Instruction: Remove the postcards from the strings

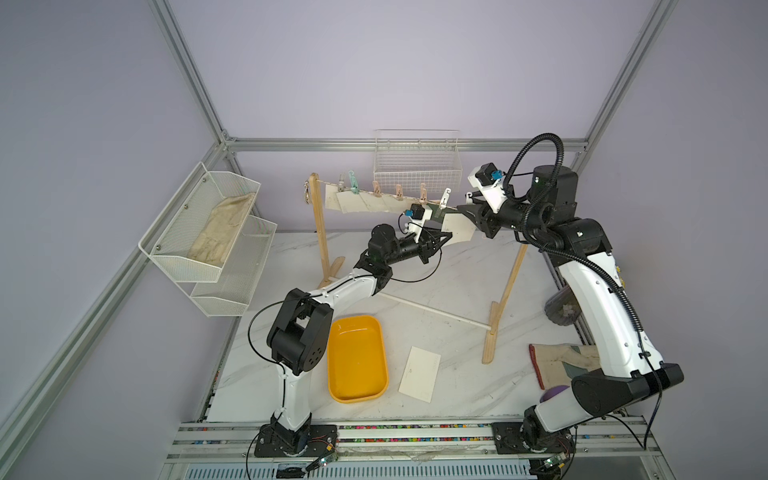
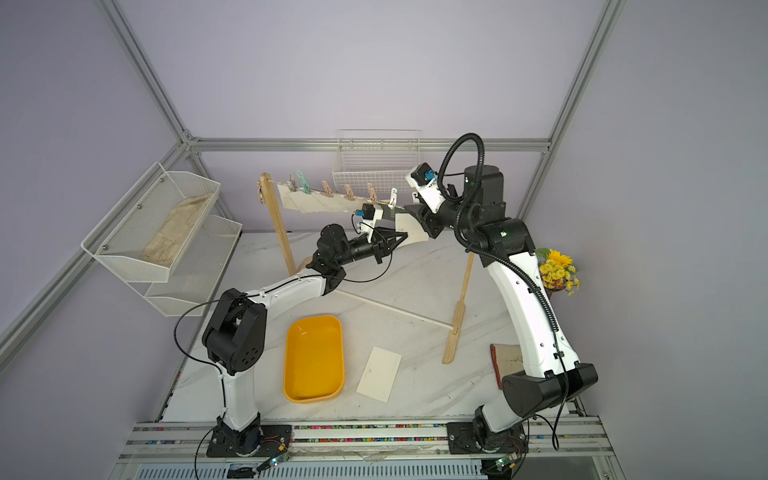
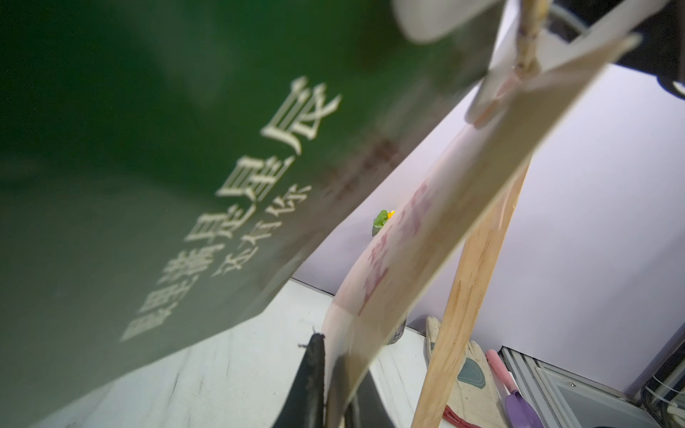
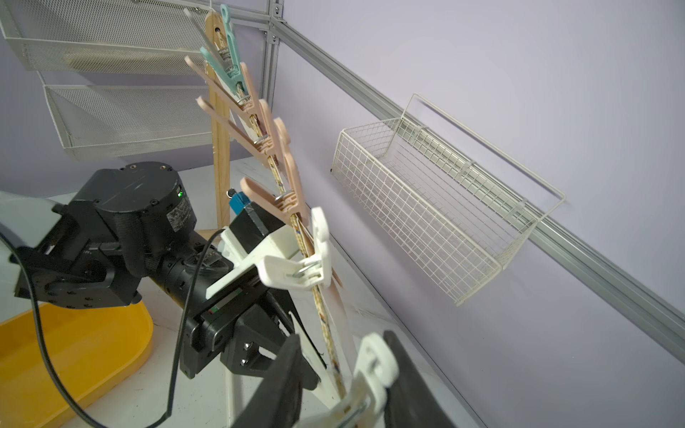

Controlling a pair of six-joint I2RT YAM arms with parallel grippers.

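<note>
A string (image 1: 436, 205) between wooden posts carries several postcards (image 1: 360, 201) under clothespins. In the left wrist view a green postcard (image 3: 178, 178) hangs in front of a pale one (image 3: 389, 249) with pink print. My left gripper is shut on the lower edge of that pale card. At the string's right end, my right gripper has its fingers on either side of a white clothespin (image 4: 374, 374), apparently pressing its handles; its fingers remain part way apart. A second white clothespin (image 4: 299, 267) sits beside it. One postcard (image 1: 420, 373) lies on the table.
An orange tray (image 1: 357, 357) stands front left, empty. The wooden stand (image 1: 490, 340) crosses the table. Wire baskets (image 1: 416, 164) hang at the back and left. A cloth (image 1: 560, 364) and a dark vase (image 1: 562, 306) are at the right.
</note>
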